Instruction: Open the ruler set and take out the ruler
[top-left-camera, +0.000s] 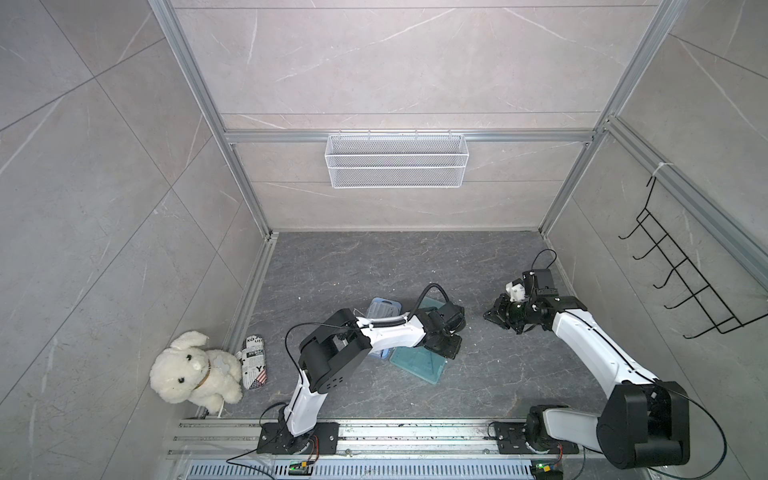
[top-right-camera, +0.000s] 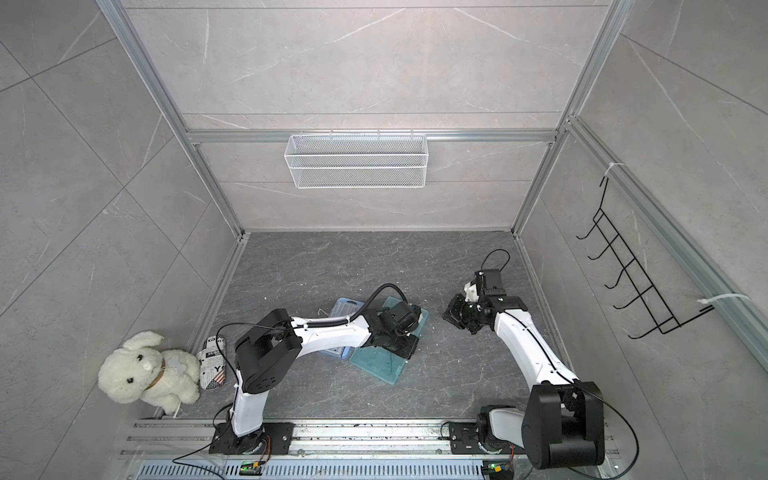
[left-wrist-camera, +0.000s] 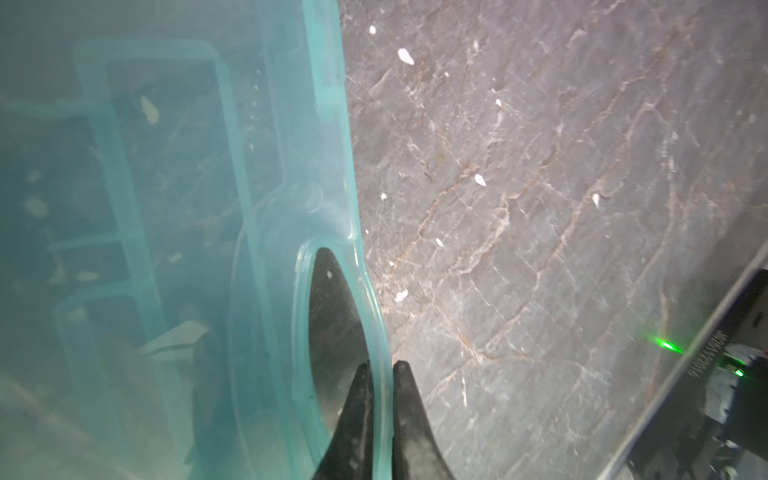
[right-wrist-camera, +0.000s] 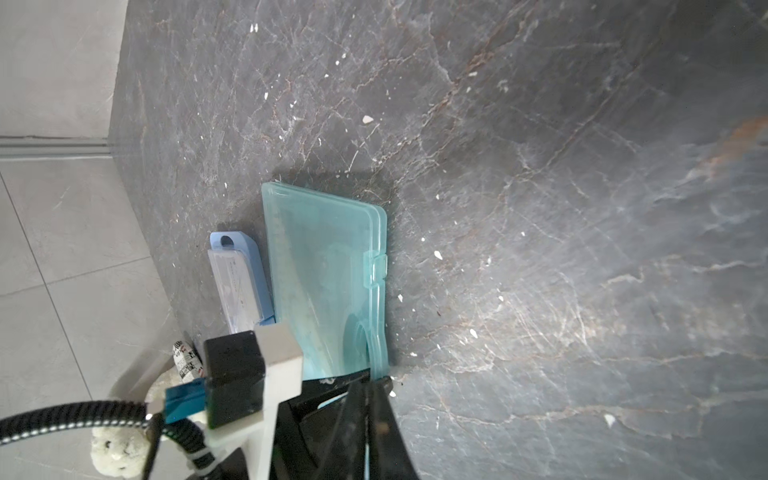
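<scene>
The flat translucent teal case (top-left-camera: 421, 364), with an oval handle opening and a latch at its edge, looks closed. It leans below my left gripper, whose fingers are shut on the handle rim in the left wrist view. In the right wrist view the same case (right-wrist-camera: 324, 256) stands tilted up from the floor, its handle end down by the left arm. My right gripper is slightly open, with a narrow gap between its fingertips; in the top left view it stays clear to the right of the case. No ruler can be made out.
A blue box (right-wrist-camera: 237, 276) with a clear front lies just left of the teal case, partly under the left arm. A plush dog (top-left-camera: 192, 372) and a printed pouch (top-left-camera: 253, 361) sit far left. Bare floor (top-left-camera: 384, 264) is free behind.
</scene>
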